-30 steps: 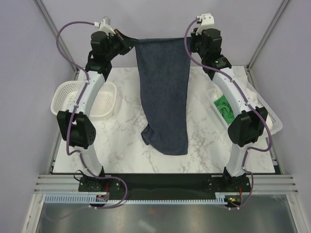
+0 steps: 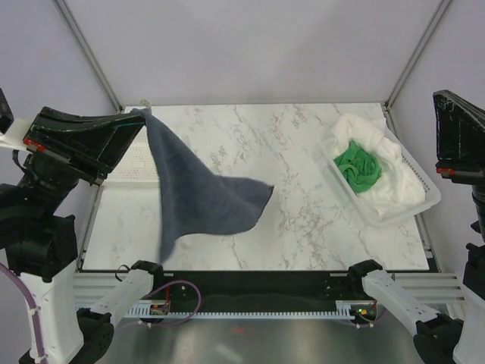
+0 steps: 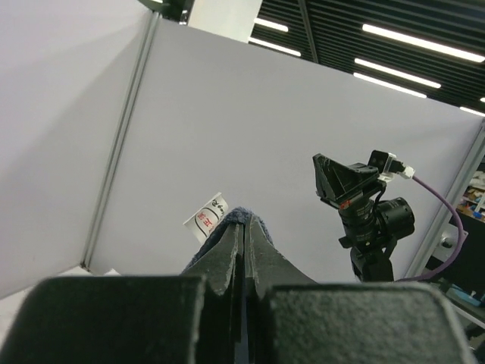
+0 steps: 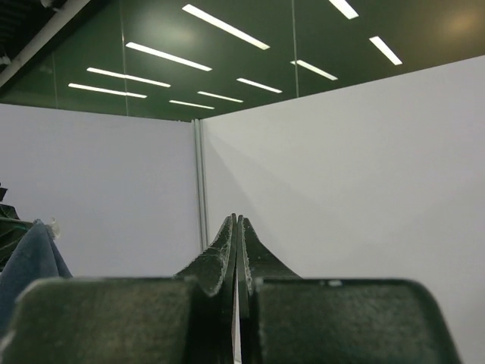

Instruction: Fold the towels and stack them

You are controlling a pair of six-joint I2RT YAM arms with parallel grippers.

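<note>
A dark grey-blue towel [image 2: 204, 197] hangs from my left gripper [image 2: 134, 118], its lower part swinging free above the marble table; in the left wrist view its top [image 3: 239, 216] is at the shut fingertips. My right gripper is raised at the right side, shut, with nothing between its fingers. A green towel [image 2: 356, 163] and white towels [image 2: 394, 189] lie in a plastic basket at the right of the table.
A white basket [image 2: 129, 171] at the left is partly hidden behind the left arm and towel. The marble table [image 2: 288, 227] is clear in the middle right and front.
The towel was stretched between both grippers. Now it hangs from my left gripper alone, which moved left and toward the camera; my right gripper has let go and moved to the right.
</note>
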